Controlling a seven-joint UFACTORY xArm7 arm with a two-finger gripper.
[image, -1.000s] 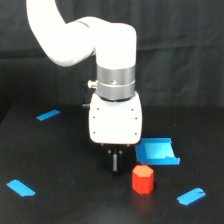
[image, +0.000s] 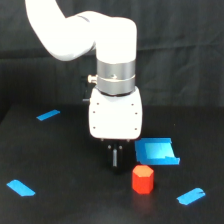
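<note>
My white arm comes down from the top, with the gripper (image: 115, 152) low over the black table, left of a blue open box (image: 157, 157). A red hexagonal block (image: 142, 179) sits in front of the box, to the right of the fingertips. The dark fingers are hard to make out against the table, so their opening is unclear.
Blue tape strips lie at the back left (image: 48, 114), front left (image: 21, 188) and front right (image: 191, 195). The left side of the table is otherwise clear. A dark curtain stands behind.
The gripper has shifted very slightly, a little up in the view. The block and box are unchanged.
</note>
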